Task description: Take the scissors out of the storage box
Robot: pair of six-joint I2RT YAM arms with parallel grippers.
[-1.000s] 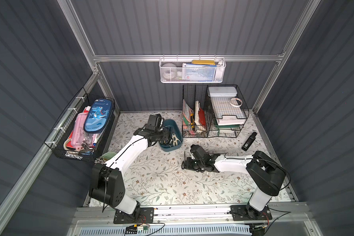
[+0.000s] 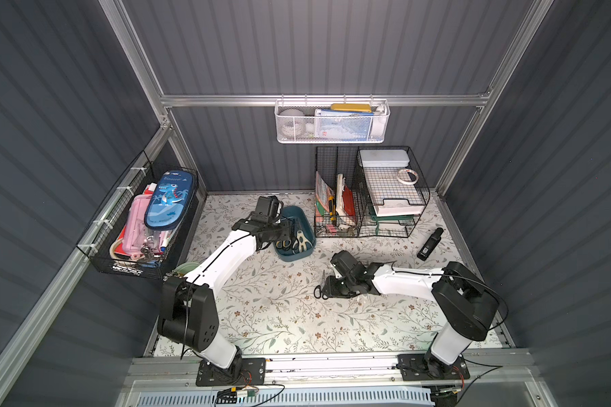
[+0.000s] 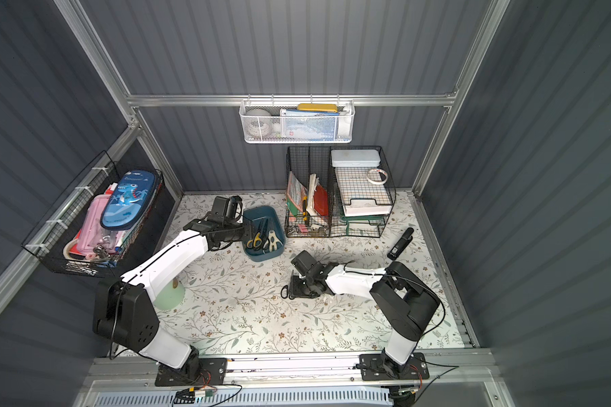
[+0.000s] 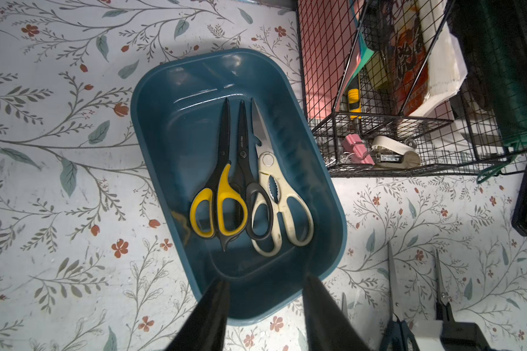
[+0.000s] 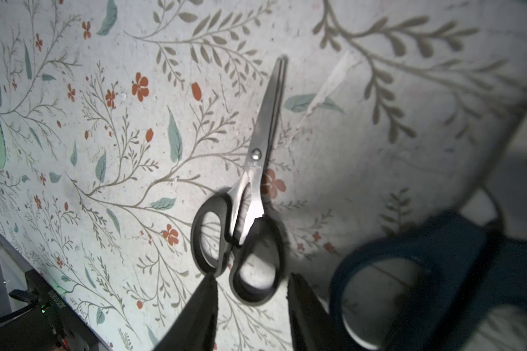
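The teal storage box [image 4: 158,169] holds three scissors side by side: a yellow-and-black pair [image 4: 223,169], a black pair [image 4: 244,146] and a cream-handled pair [image 4: 269,169]. Over the box's near end my left gripper is open and empty. Silver scissors with black handles [image 5: 256,155] lie on the table in the right wrist view, blades pointing away. Just above their handle loops, my right gripper has its fingers apart with clear space between them. Beside them, dark blue-handled scissors [image 5: 415,257] are partly cut off by the frame's edge.
A black wire rack [image 2: 359,230] with papers stands right of the box. Further right lies a black bottle [image 2: 429,244]. A pale green container [image 3: 169,295] sits under the left arm. The front middle of the table is clear.
My right gripper has shifted slightly toward the table's front, and the black-handled scissors beneath it now lie a little nearer the front and right. The left arm has barely moved.
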